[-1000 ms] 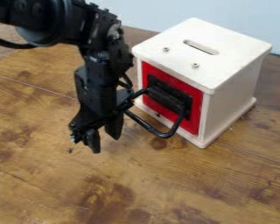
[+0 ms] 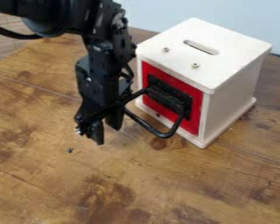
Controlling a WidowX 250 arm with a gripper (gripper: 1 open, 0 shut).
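Note:
A white wooden box (image 2: 224,96) stands at the right, with a red front panel (image 2: 192,121) holding a black fixture (image 2: 168,94). A black U-shaped handle sticks out from it toward the lower left. My black gripper (image 2: 91,128) hangs just left of the handle, low over the wooden table, fingertips pointing down. Whether its fingers are open or shut is hard to tell, and nothing clearly shows between them.
The wooden table (image 2: 119,188) is clear in front and to the left. A pale wall rises behind the box at the back right.
My gripper has shifted slightly up and to the right compared with about a second ago. The box and its handle look unchanged.

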